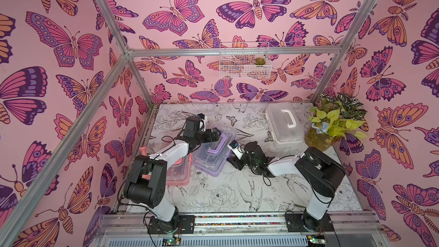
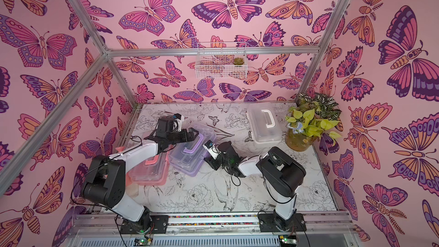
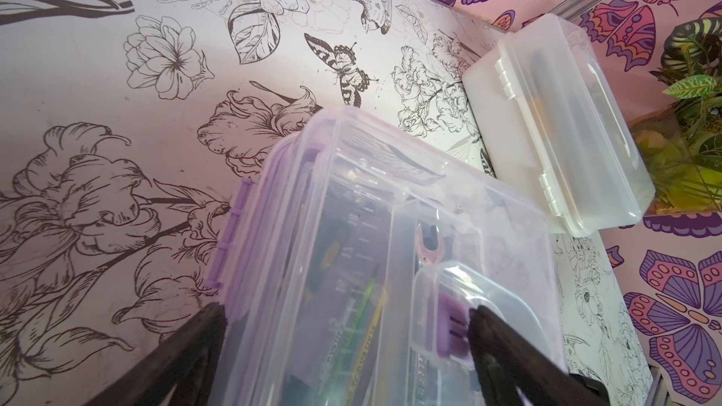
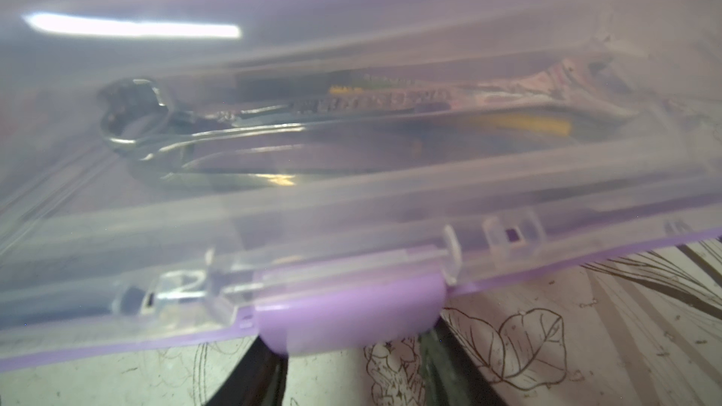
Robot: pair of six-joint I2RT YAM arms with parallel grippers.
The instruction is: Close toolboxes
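Note:
A clear toolbox with purple trim (image 1: 212,153) lies at an angle in the middle left of the table, tools visible inside. Its lid is down over the base. Over the lid, near the purple handle (image 1: 218,144), my left gripper stands open with its fingers (image 3: 176,364) spread wide above the plastic. At the box's right side, the purple latch (image 4: 353,308) sits between the fingers of my right gripper, which is shut on it. A pink toolbox (image 2: 148,169) with a clear lid rests to the left, partly hidden by my left arm.
A white clear-lidded toolbox (image 1: 284,125) stands at the back right, beside a leafy plant in a glass pot (image 1: 320,139). A wire basket (image 1: 244,66) hangs at the back wall. Free table surface lies in front of the purple box.

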